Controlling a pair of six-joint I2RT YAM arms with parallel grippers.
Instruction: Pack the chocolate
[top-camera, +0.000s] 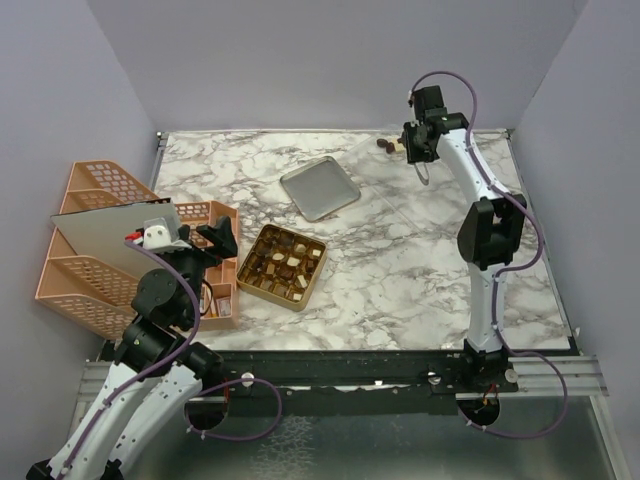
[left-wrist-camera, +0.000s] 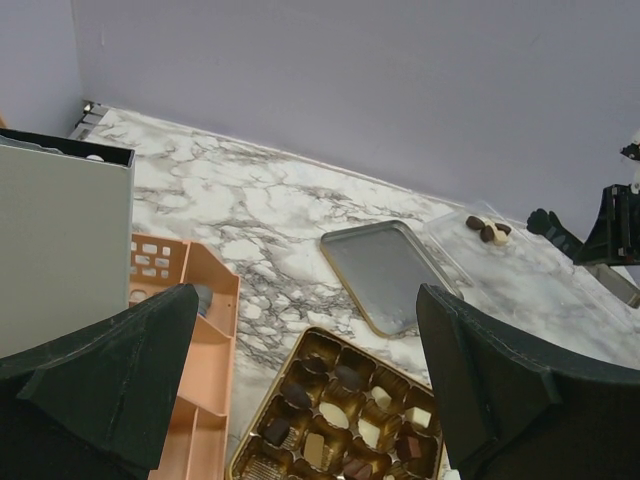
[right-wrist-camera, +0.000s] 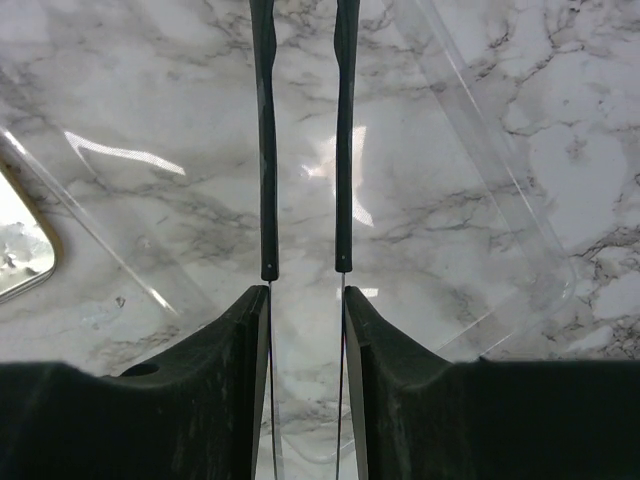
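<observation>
My right gripper (top-camera: 412, 140) is shut on a pair of tongs (right-wrist-camera: 268, 180), held over a clear plastic box (right-wrist-camera: 500, 160) at the back right. A few chocolates (top-camera: 386, 145) lie at that box's far end. A gold tray of chocolates (top-camera: 282, 267) sits left of centre, in compartments. My left gripper stands open beside an orange organiser at the left, with nothing between its fingers.
A grey metal tray (top-camera: 320, 188) lies between the gold tray and the clear box. The orange organiser (top-camera: 100, 290) holds a large pale board (left-wrist-camera: 60, 240). The marble table's middle and front right are clear.
</observation>
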